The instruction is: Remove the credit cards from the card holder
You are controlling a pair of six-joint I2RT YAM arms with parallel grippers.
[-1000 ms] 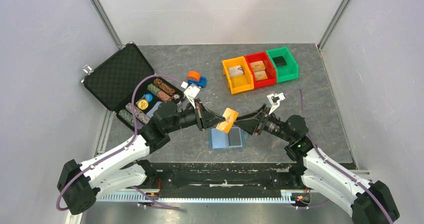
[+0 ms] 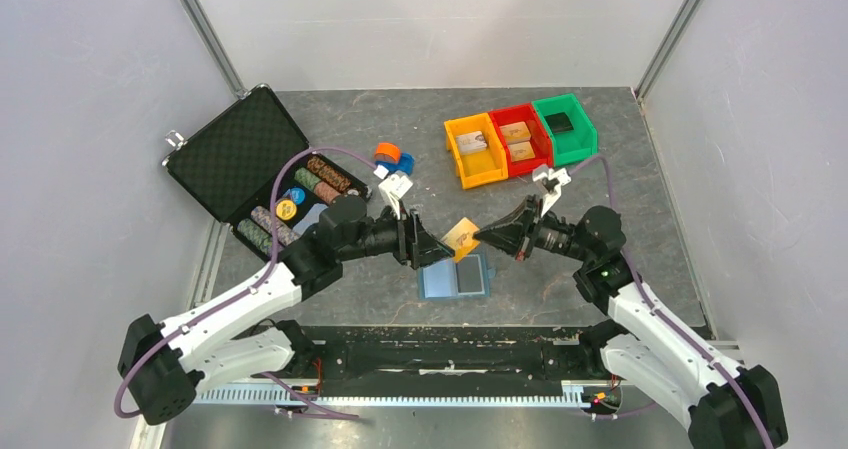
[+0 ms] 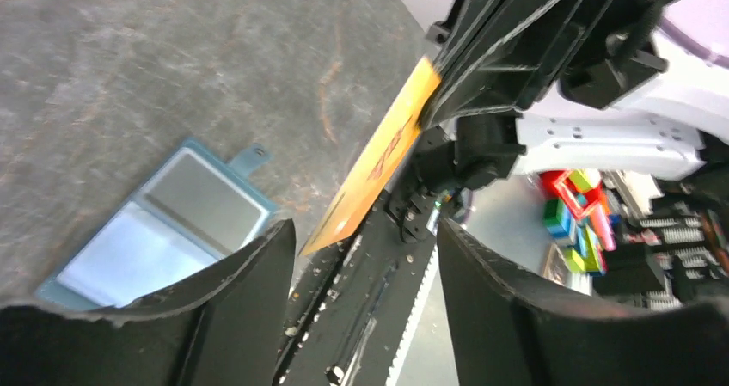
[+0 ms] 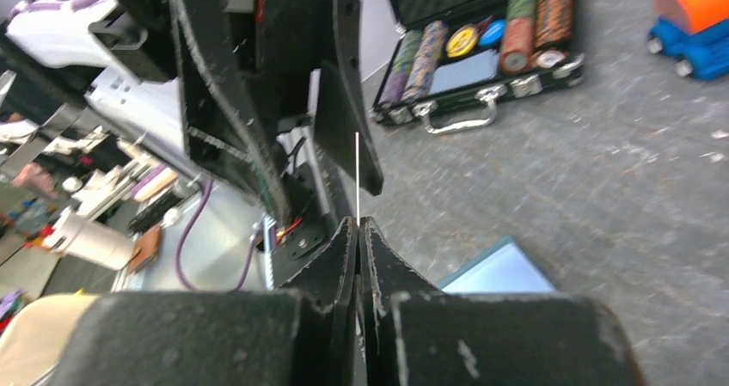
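An orange card (image 2: 462, 238) is pinched at one edge by my right gripper (image 2: 479, 235). In the right wrist view the card (image 4: 358, 173) appears edge-on as a thin line rising from the closed fingertips (image 4: 348, 240). My left gripper is open, its fingers apart on either side of the card's free end, and nothing is visibly clamped between them. Below both grippers the blue card holder (image 2: 437, 280) lies spread flat on the grey table; its grey pocket (image 3: 205, 200) and pale blue side (image 3: 129, 257) show in the left wrist view.
Yellow (image 2: 484, 178), red (image 2: 540, 156) and green (image 2: 574, 150) bins stand at the back right, with small items inside. An open black case (image 2: 243, 152) of chips is at left, near a blue-and-orange toy (image 2: 388, 153). The table between case and bins is mostly clear.
The left gripper's fingers have parted around the card.
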